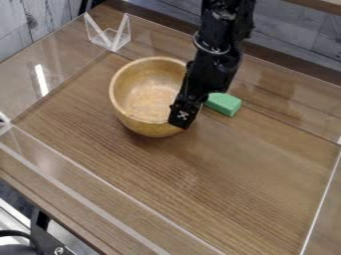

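My black gripper reaches down from the top, open, its fingers at the right rim of a tan wooden bowl. Whether the fingertips touch the bowl is hard to tell. Just right of the gripper, a green block lies on the wooden surface, partly behind the arm.
A clear plastic holder sits at the back left. A tiled backdrop runs along the back right. The front and right of the wooden surface are clear. A dark object shows at the lower left corner.
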